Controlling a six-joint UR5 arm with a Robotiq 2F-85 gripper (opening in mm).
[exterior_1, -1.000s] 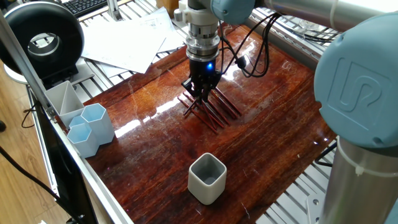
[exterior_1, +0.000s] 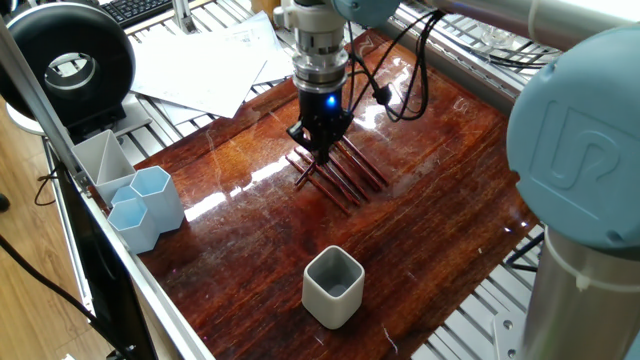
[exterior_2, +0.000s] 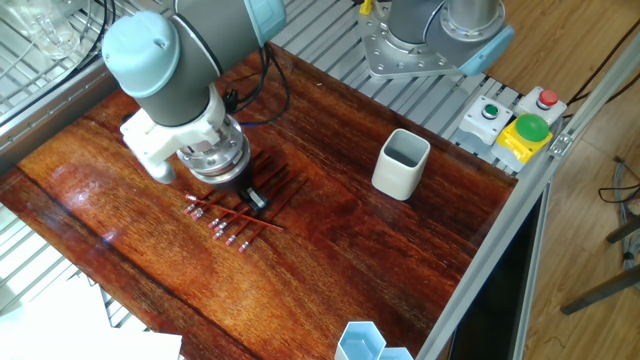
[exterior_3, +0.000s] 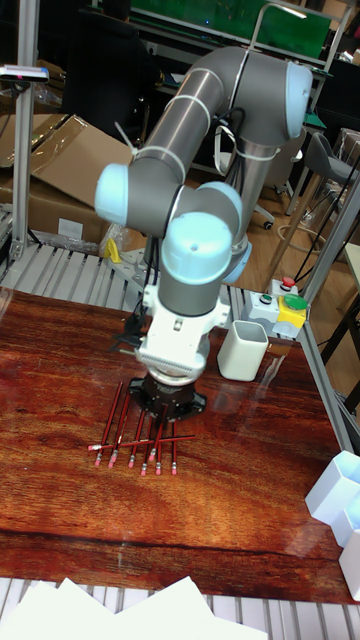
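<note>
Several dark red pencils (exterior_2: 270, 221) lie loosely spread on the glossy brown wooden table, one of them crossing the others near their pink eraser ends. My gripper (exterior_1: 321, 158) points down, low over the pencils in exterior view 1. Its black body covers part of the pencils in exterior view 3, where the eraser ends (exterior_3: 146, 467) show in front of it. The fingertips are small and dark against the pencils, so whether they are apart or closed on one cannot be made out. A white square cup (exterior_1: 333, 287) stands upright, apart from the pencils, and looks empty.
Light blue hexagonal holders (exterior_1: 148, 208) and a white angular container (exterior_1: 103, 165) stand at the table's left edge in exterior view 1. White paper sheets (exterior_1: 205, 75) lie beyond the table. Bare wood lies between pencils and cup.
In exterior view 1 the wrist and gripper have shifted slightly to the left over the pencils. The pencils and the white cup look unmoved.
</note>
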